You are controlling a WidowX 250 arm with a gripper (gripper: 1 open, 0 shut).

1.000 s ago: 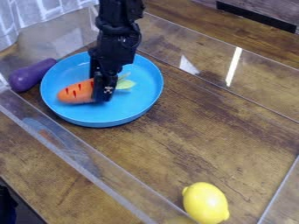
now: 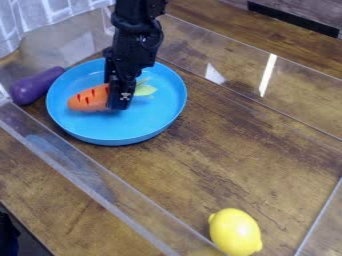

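A toy carrot (image 2: pixel 87 98) with a leafy top lies in the blue plate (image 2: pixel 140 123) at the upper left of the camera view. My black gripper (image 2: pixel 115 92) is down in the plate at the carrot's top end, shut on the carrot as far as can be seen; the fingertips are partly hidden against it.
A purple eggplant (image 2: pixel 36 84) lies just left of the plate, and a yellow lemon (image 2: pixel 234 232) sits at the lower right. Clear plastic edges cross the wooden table (image 2: pixel 241 140), whose middle and right are free.
The gripper and carrot have shifted very slightly within the plate; the eggplant and lemon are unmoved.
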